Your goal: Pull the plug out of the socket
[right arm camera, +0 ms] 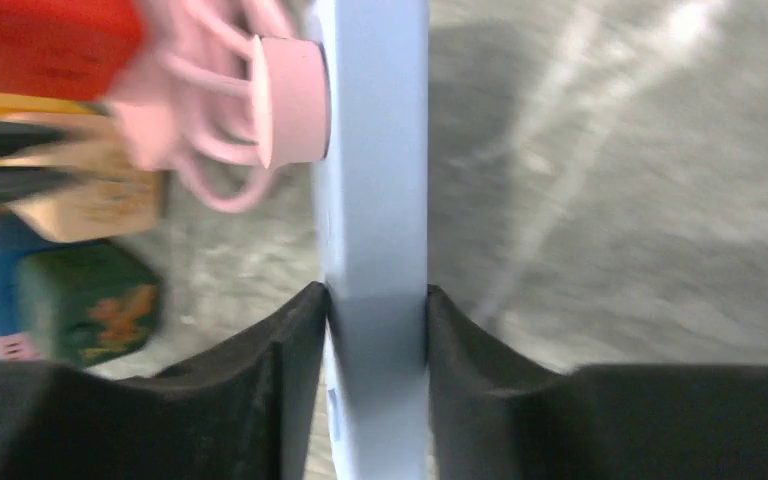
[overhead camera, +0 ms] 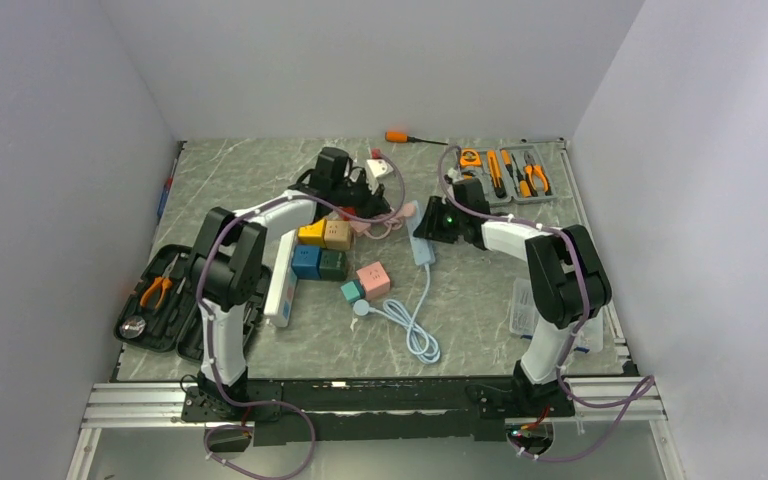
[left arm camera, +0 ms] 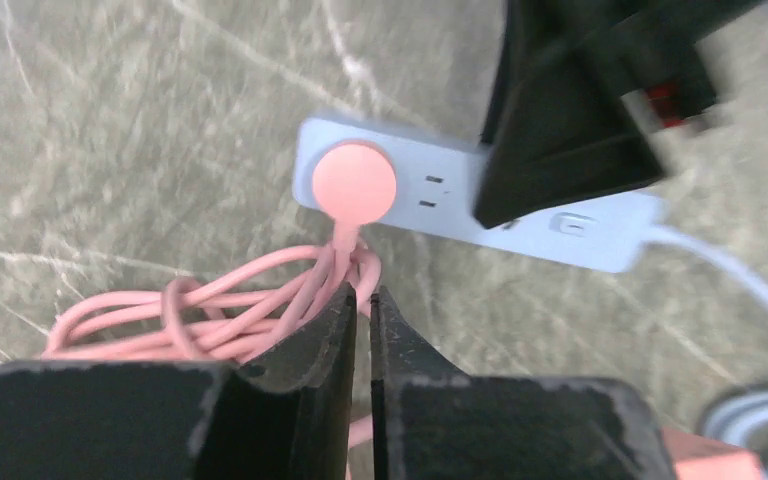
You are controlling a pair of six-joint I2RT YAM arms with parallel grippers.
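Observation:
A light blue power strip (overhead camera: 422,245) has a round pink plug (left arm camera: 354,180) in its end socket, with a coiled pink cord (left arm camera: 130,325) beside it. My left gripper is above the cord with fingers together; what lies between them is hidden in its view. My right gripper is at the strip, a finger on each side of it; whether they press on it is unclear.
Coloured blocks (overhead camera: 334,264) and a pink block (overhead camera: 374,279) lie below the grippers. A tool tray (overhead camera: 520,197) is at back right, black cases (overhead camera: 148,330) at left. A coiled blue cable (overhead camera: 420,340) lies in front.

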